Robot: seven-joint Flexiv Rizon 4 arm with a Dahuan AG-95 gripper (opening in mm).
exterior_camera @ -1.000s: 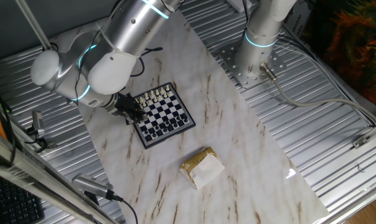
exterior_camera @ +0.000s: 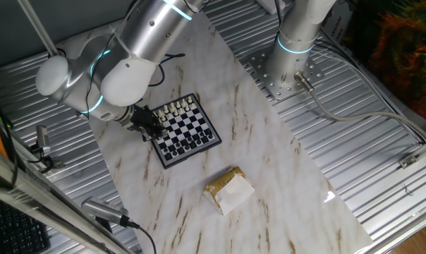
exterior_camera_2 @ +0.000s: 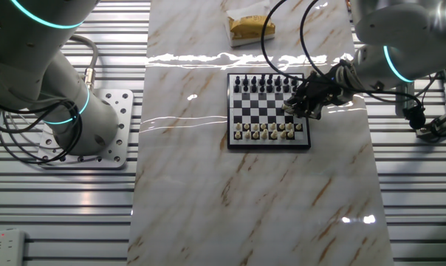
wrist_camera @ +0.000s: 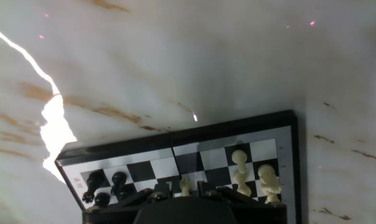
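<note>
A chessboard (exterior_camera_2: 249,114) with a black frame lies on the marble table, white pieces (exterior_camera_2: 264,131) along one side and black pieces (exterior_camera_2: 264,81) along the opposite side. My gripper (exterior_camera: 161,132) is low over one side edge of the board. In the wrist view, a single white piece (wrist_camera: 185,186) shows between the dark fingertips of my gripper. Whether the fingers touch this piece is hard to make out. More white pieces (wrist_camera: 239,172) stand to its right and black ones (wrist_camera: 119,182) to its left. The gripper body hides the board's lower part there.
A gold and white packet (exterior_camera: 229,191) lies on the table, apart from the board. The robot's base column (exterior_camera: 292,60) stands beside the table. Black cables (exterior_camera_2: 268,37) hang near the arm. Much of the marble tabletop (exterior_camera_2: 208,207) is clear.
</note>
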